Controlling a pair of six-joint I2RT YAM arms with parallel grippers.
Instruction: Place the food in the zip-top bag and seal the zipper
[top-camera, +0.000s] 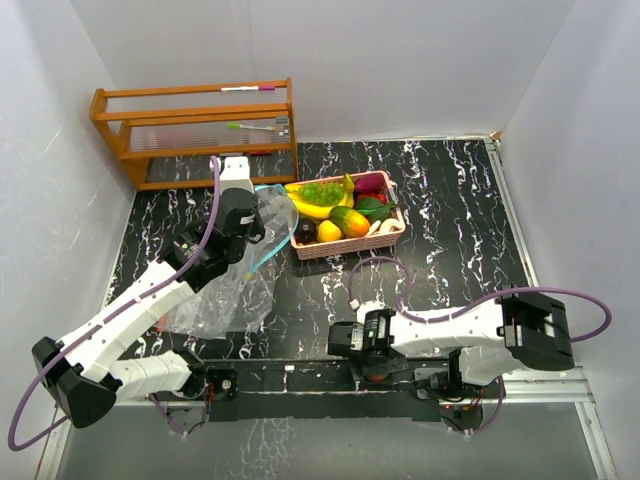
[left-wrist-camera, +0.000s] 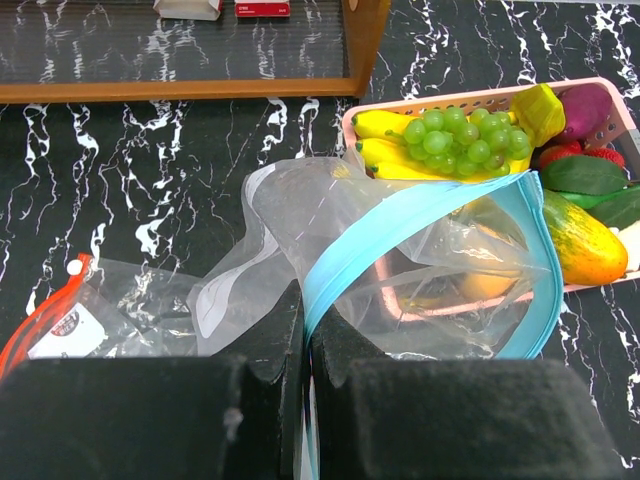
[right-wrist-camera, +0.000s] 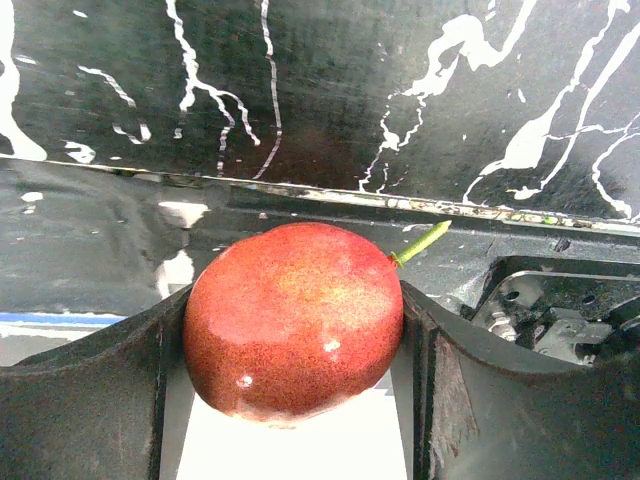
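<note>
My left gripper is shut on the blue zipper edge of a clear zip top bag (left-wrist-camera: 430, 225), whose mouth arches open beside the food basket. My right gripper is shut on a red tomato-like fruit (right-wrist-camera: 290, 300) with a green stem, down at the table's front edge. The pink basket (top-camera: 345, 248) holds bananas (left-wrist-camera: 380, 125), grapes (left-wrist-camera: 465, 145), a papaya (left-wrist-camera: 580, 245), a lemon (top-camera: 328, 231) and other produce.
A wooden rack (top-camera: 200, 108) with pens stands at the back left. Another bag with a red zipper (left-wrist-camera: 60, 310) lies at left. The dark table (top-camera: 450, 220) is clear right of the basket.
</note>
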